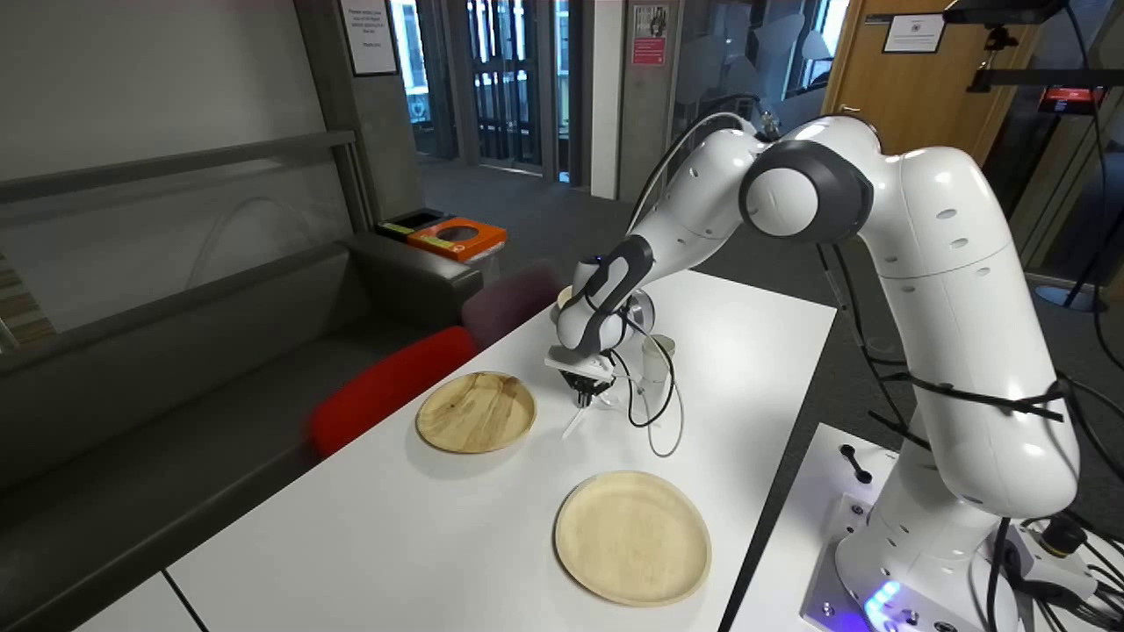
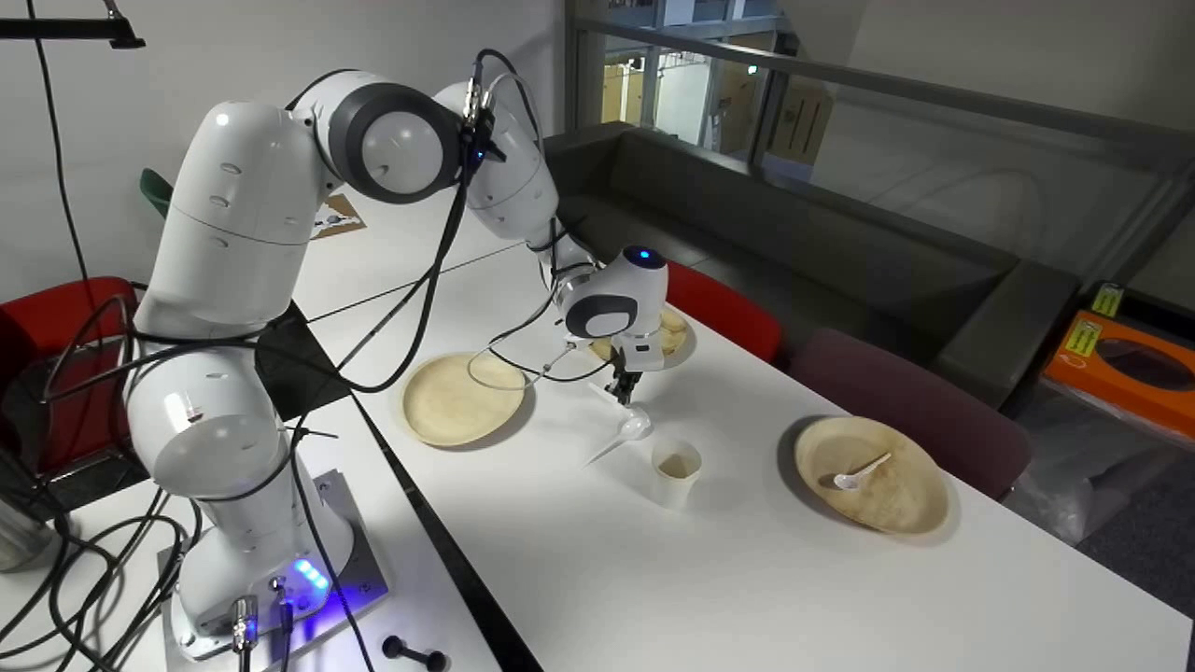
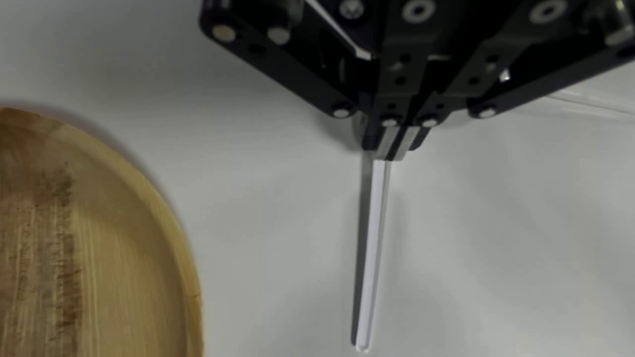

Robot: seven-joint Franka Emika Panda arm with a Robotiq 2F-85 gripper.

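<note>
My gripper is shut, pointing down near the middle of the white table. A thin white utensil handle (image 3: 373,238) runs out from right beneath its fingertips, with a narrow shadow beside it on the tabletop. Whether any of the handle is pinched between the fingers cannot be made out, and the utensil's other end is hidden. In exterior view 2 a white plastic spoon (image 2: 635,424) lies close to the gripper (image 2: 619,397). On the gripper's left in exterior view 1 is a striped wooden plate (image 1: 476,412).
A pale round plate (image 1: 632,538) stands nearer the robot base. A cup (image 2: 675,470) stands beside the loose spoon. Another wooden plate (image 2: 919,493) holds a small white spoon (image 2: 860,472). A cable loop (image 1: 666,400) hangs by the wrist. Much of the table is bare.
</note>
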